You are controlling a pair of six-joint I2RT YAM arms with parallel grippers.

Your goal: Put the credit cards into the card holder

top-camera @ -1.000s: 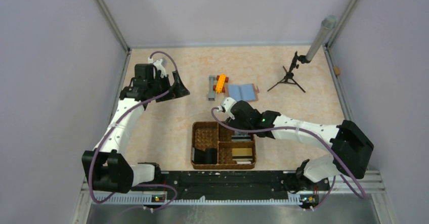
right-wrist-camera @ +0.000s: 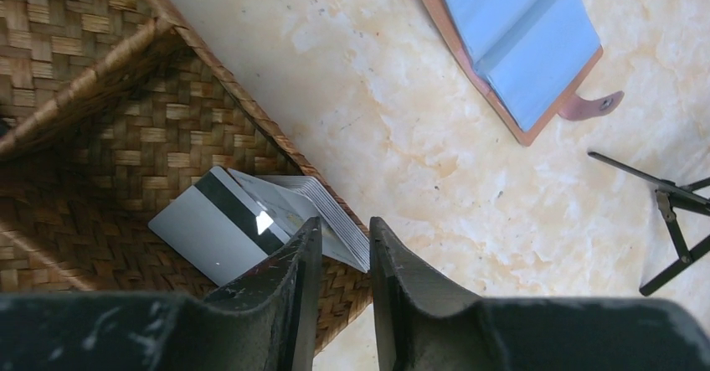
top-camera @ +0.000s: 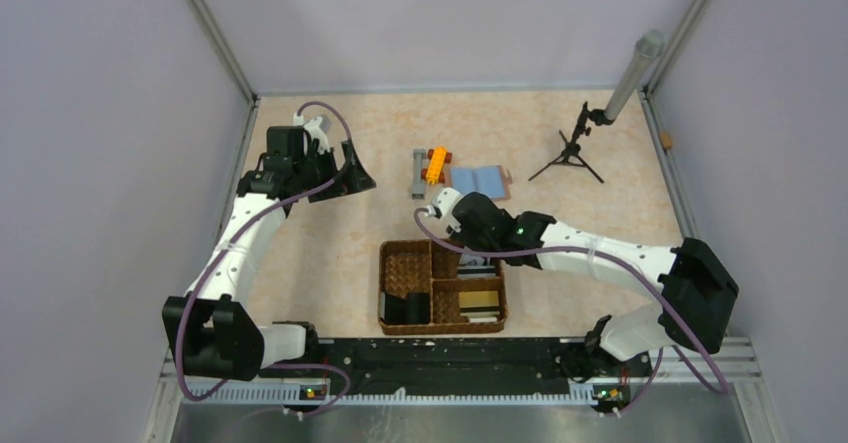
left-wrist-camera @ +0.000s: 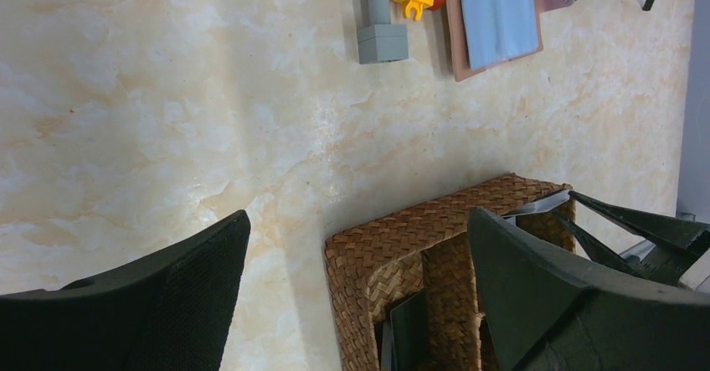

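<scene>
Silver cards (right-wrist-camera: 219,229) with a dark stripe lean as a stack against the far wall of a woven basket compartment. My right gripper is over that compartment, its fingers (right-wrist-camera: 306,262) parted around the upper edges of the stack. Whether they touch a card cannot be told. Beyond the basket lies the card holder (top-camera: 476,182), spread open with blue inner pages and a brown cover, also in the left wrist view (left-wrist-camera: 500,15). My left gripper stands open above bare table, left of the basket, holding nothing.
The woven basket (top-camera: 443,329) has several compartments; one holds gold and white cards (top-camera: 478,303), another black items (top-camera: 404,309). A grey bar (top-camera: 419,174) and an orange toy (top-camera: 436,165) sit left of the holder. A black tripod (top-camera: 569,153) stands back right.
My right gripper has shifted very slightly up and away from the front edge over the basket. The left arm, the basket and the card holder show no visible movement.
</scene>
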